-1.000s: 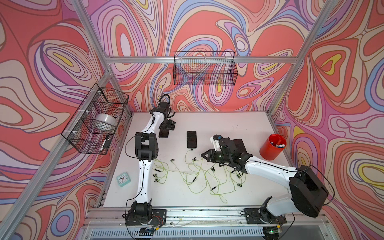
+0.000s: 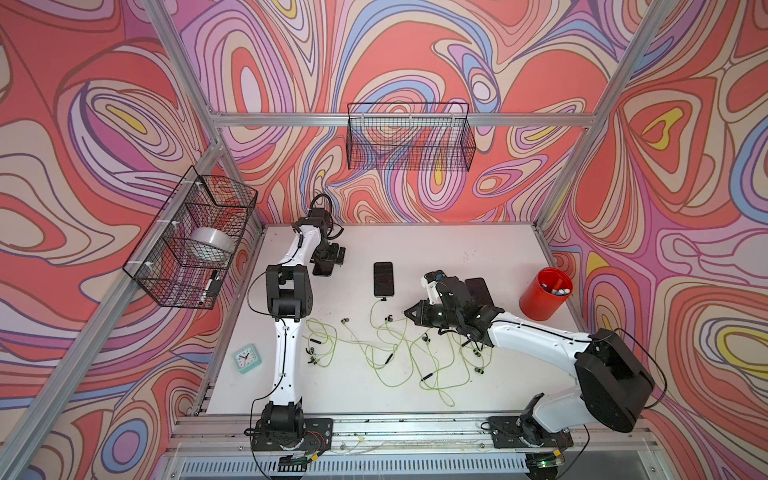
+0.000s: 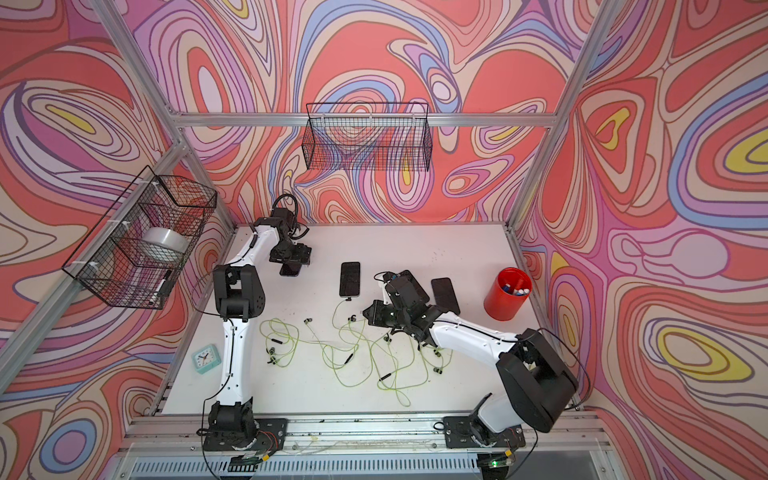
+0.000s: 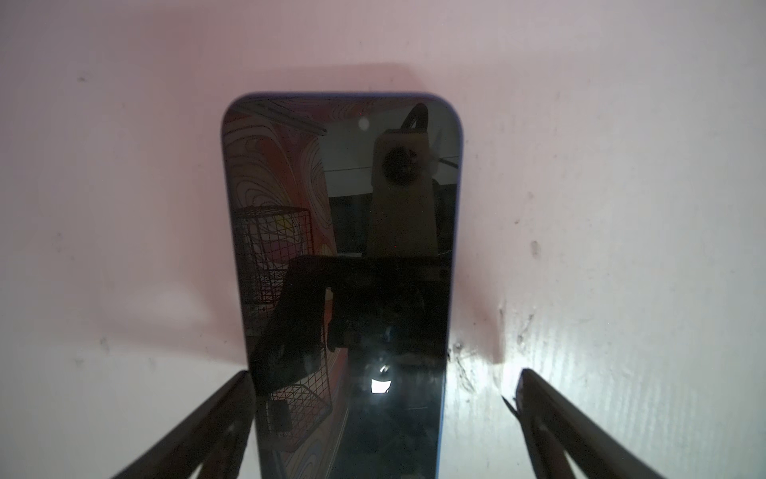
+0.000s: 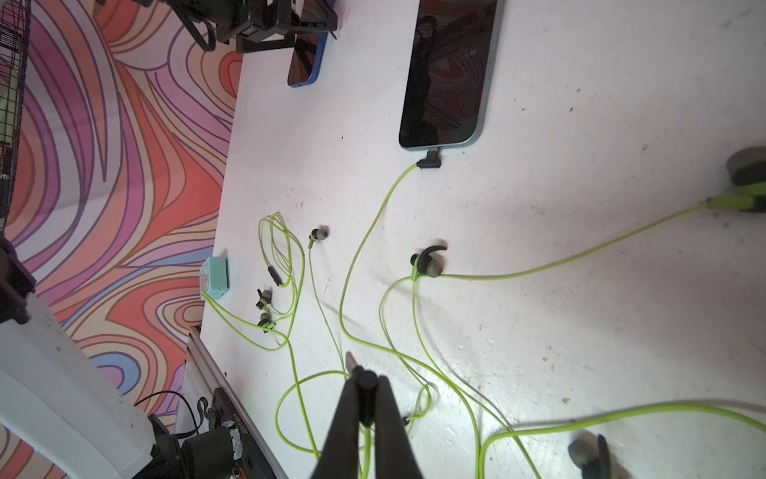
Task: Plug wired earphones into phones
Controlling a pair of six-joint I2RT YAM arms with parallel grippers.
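Note:
My left gripper is open at the back left, its fingers either side of a dark blue-edged phone (image 4: pixel 343 199) lying flat on the table. A middle phone (image 5: pixel 447 68) has a black plug (image 5: pixel 429 158) of a green earphone cable at its lower end. My right gripper is over the cable tangle at centre right, shut on what looks like a black plug on a green cable, partly hidden by the fingers. More phones (image 3: pixel 445 292) lie at the right behind the right arm. Green wired earphones (image 3: pixel 280 340) are spread over the front of the table.
A red container (image 2: pixel 540 300) stands at the right edge, a teal clock (image 2: pixel 246 358) at the front left. Wire baskets (image 2: pixel 412 140) hang on the back and left frames. The back middle of the white table (image 2: pixel 440 244) is clear.
My left gripper has shifted slightly left over the back-left phone. The right arm is nearly unchanged.

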